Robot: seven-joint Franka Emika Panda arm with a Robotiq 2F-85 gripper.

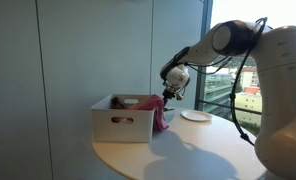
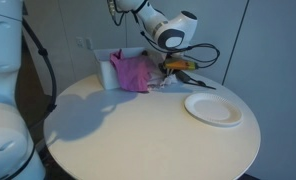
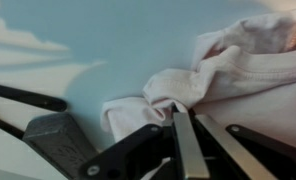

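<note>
My gripper is shut, its tips down at a pale, whitish-pink cloth [image 3: 250, 85] in the wrist view. The cloth bunches up right at the fingertips; whether a fold is pinched between them cannot be made out. In exterior view 2 the pale cloth [image 2: 162, 84] lies crumpled on the table beside the box, under the arm's end. A bright pink cloth [image 2: 134, 73] hangs over the side of the white box [image 1: 108, 130], also seen in exterior view 1. The gripper [image 1: 169, 98] is just to the right of that box.
A white plate [image 2: 214, 109] rests on the round table [image 2: 138, 140], apart from the cloths. Dark, long-handled items [image 2: 195, 80] lie near the gripper, close to something orange and yellow [image 2: 180, 65]. The table's front is clear. A window stands behind the arm.
</note>
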